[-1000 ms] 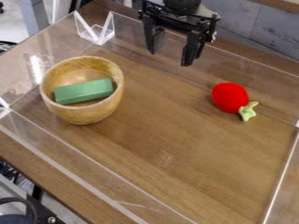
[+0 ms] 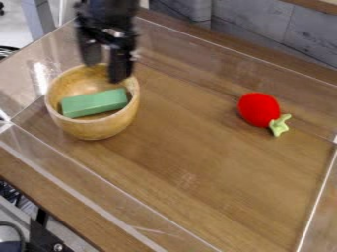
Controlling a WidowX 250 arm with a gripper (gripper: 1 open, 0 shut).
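My dark gripper point(image 2: 104, 57) is motion-blurred above the back of a wooden bowl point(image 2: 99, 127), its fingers spread apart. A green block point(image 2: 95, 102) lies in the bowl. A red object with a pale green top point(image 2: 259, 110) lies on the table to the right.
The wooden table point(image 2: 198, 177) is clear in the middle and front. A grey wall point(image 2: 243, 30) stands at the back. The left table edge has clutter and cables beyond it.
My gripper has swept from the back middle leftward and forward to over the bowl. The block and red object have not visibly moved.
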